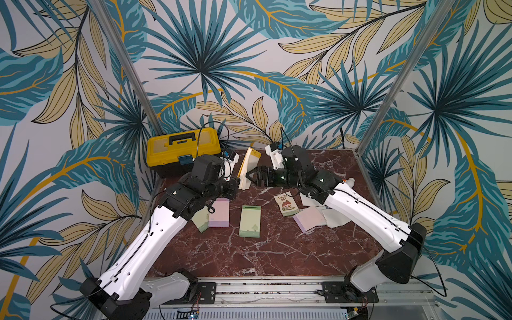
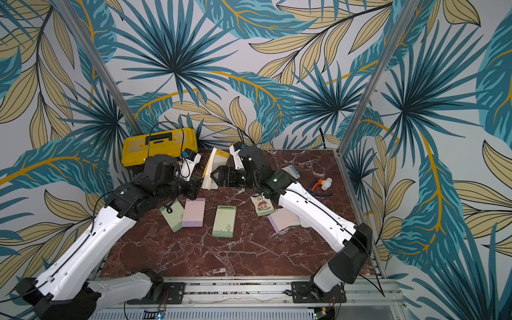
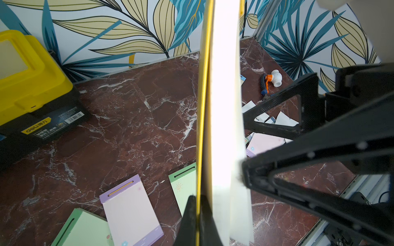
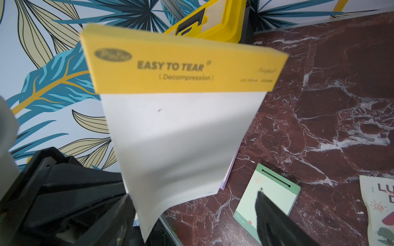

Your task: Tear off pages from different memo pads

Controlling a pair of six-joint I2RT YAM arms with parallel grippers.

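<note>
A yellow-topped memo pad [image 4: 180, 61] marked "EASY TO TEAR" is held up off the table, its white sheet [image 4: 180, 131] hanging and curling at the lower end. The left wrist view shows this pad edge-on, with the narrow fingers [image 3: 189, 225] of my left gripper shut on it. My right gripper is open around the sheet's lower part; one dark fingertip [image 3: 252, 170] is close against the loose page, though contact is hard to tell. On the table lie a green pad [image 1: 250, 221], a pink-purple pad [image 1: 219, 213] and a "Lucky Day" pad [image 1: 286, 203].
A yellow toolbox [image 1: 181, 149] stands at the back left. Another green pad [image 3: 82, 229] lies beside the pink-purple one. To the right are a pink pad [image 1: 309, 218], loose sheets [image 1: 336, 217] and an orange-white item [image 2: 323, 184]. The front of the table is clear.
</note>
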